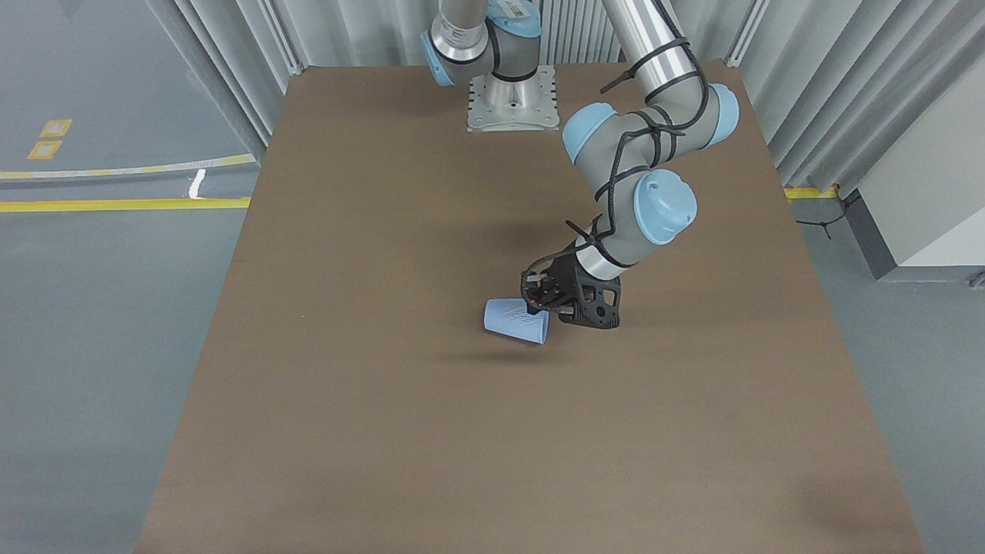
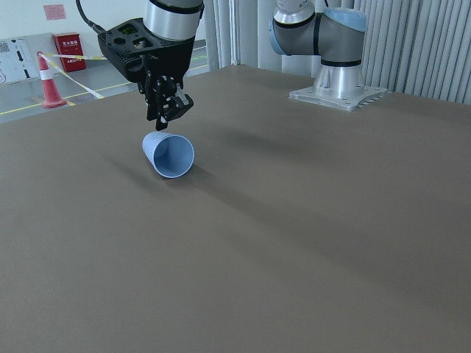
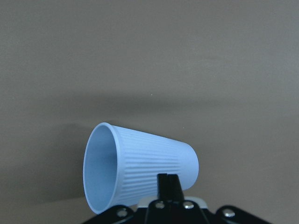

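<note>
A light blue ribbed cup [image 1: 510,320] lies on its side on the brown table [image 1: 388,388]. Its open mouth faces the camera in the left view [image 2: 168,154] and points left in the wrist view [image 3: 140,163]. My gripper [image 2: 160,118] hangs just above the cup, with its fingertips close together. In the wrist view the black fingertips [image 3: 167,179] meet in front of the cup, and nothing shows between them. In the front view the gripper housing hides part of the cup.
The base of my arm [image 1: 512,115] stands at the table's back edge. The table is otherwise bare, with wide free room to the left, right and front of the cup. A traffic cone [image 2: 51,90] stands on the floor beyond the table.
</note>
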